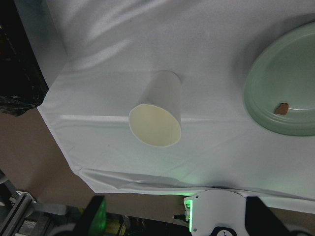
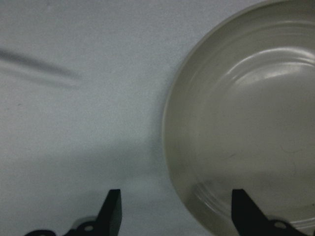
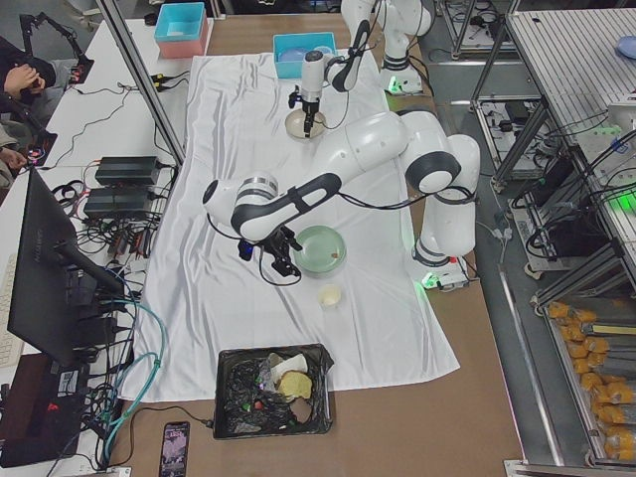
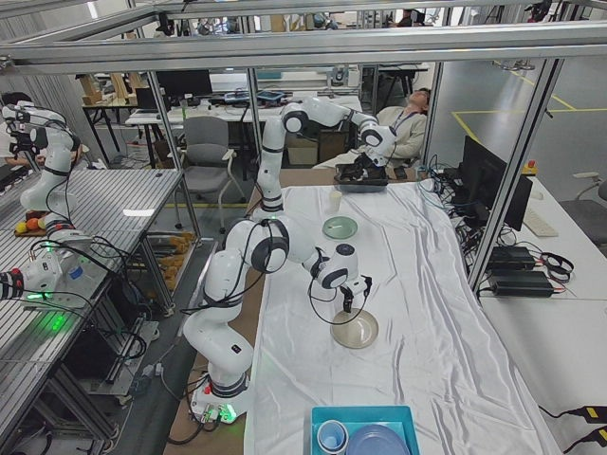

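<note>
My left gripper [image 3: 283, 253] hangs beside the green plate [image 3: 320, 260] in the camera left view; its open fingers frame the bottom of the left wrist view, where a white paper cup [image 1: 154, 123] stands and the green plate [image 1: 280, 78] holds a small brown scrap [image 1: 281, 108]. My right gripper is open at the rim of a beige plate [image 2: 256, 113], with one finger over cloth and the other over the plate; the rim shows between them.
A black bag-lined bin [image 3: 273, 393] with waste sits at the cloth's near end. A blue bin [image 4: 360, 417] with a cup and plates stands at the other end. A monitor and cables line the side table; the cloth between is largely clear.
</note>
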